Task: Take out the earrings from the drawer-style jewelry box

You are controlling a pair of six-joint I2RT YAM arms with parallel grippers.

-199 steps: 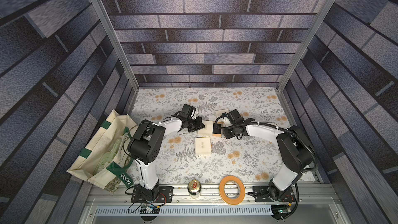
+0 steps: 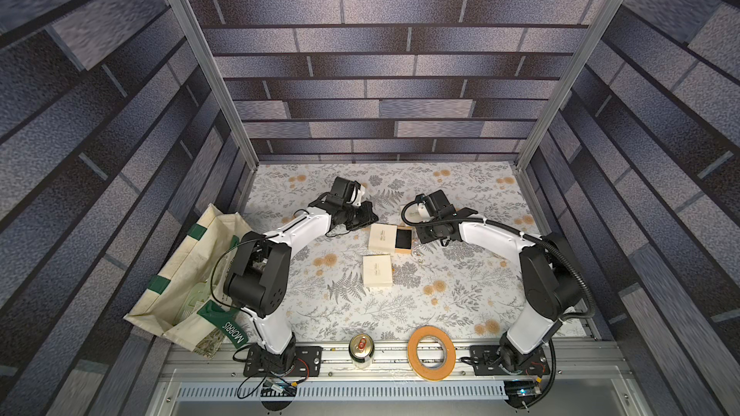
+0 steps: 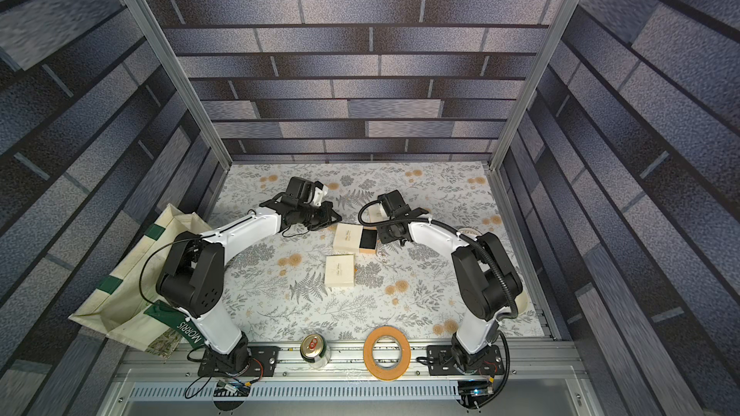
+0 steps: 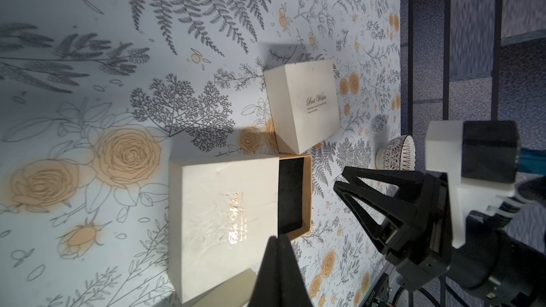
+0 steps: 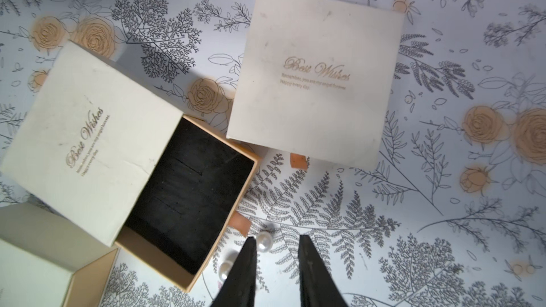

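Note:
A cream "Best Wishes" jewelry box (image 5: 91, 136) has its drawer pulled out, showing an empty-looking black insert (image 5: 187, 187). Beside it lie pearl earrings (image 5: 264, 241) on the tablecloth, just beyond my right gripper's fingertips. My right gripper hangs over them, part open, nothing seen between its fingers. In the left wrist view my left gripper is shut, above and beside that box (image 4: 221, 216), nothing showing in it.
A second closed box (image 5: 312, 74) lies near the open one; a third box (image 5: 34, 261) lies behind it. A bag (image 2: 177, 277) stands far left, a can (image 2: 360, 350) and tape roll (image 2: 431, 339) at the front edge.
Both arms have moved back and up from the open box, the left also leftward, uncovering the box's lid. The boxes have not visibly moved.

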